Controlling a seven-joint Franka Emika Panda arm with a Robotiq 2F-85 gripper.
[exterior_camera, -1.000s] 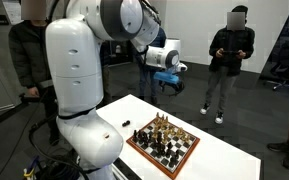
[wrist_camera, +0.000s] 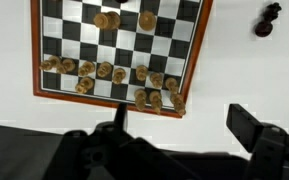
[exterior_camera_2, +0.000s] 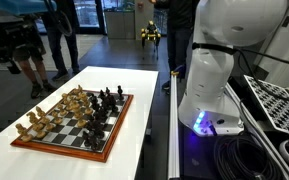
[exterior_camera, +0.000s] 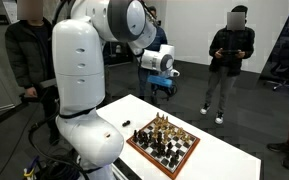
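A chessboard point(exterior_camera: 174, 146) with a brown border lies on the white table, carrying light wooden pieces point(exterior_camera_2: 77, 101) on one side and dark pieces point(exterior_camera_2: 103, 112) on the other. In the wrist view, several light pieces point(wrist_camera: 156, 101) stand near the board's closest edge. My gripper is open, its two fingers wide apart and nothing between them. Exterior view 1 shows the gripper point(exterior_camera: 162, 88) raised well above the table, beyond the board's far side. Two dark pieces point(wrist_camera: 267, 18) rest off the board on the white surface.
The white table point(exterior_camera: 219, 155) has bare room right of the board in exterior view 1. Its edge and the dark floor point(wrist_camera: 44, 150) show low in the wrist view. A person point(exterior_camera: 229, 55) stands beyond the table. Cables point(exterior_camera_2: 246, 155) lie by the arm's base.
My gripper has shifted slightly left and a little lower in exterior view 1. The board and its pieces look unmoved.
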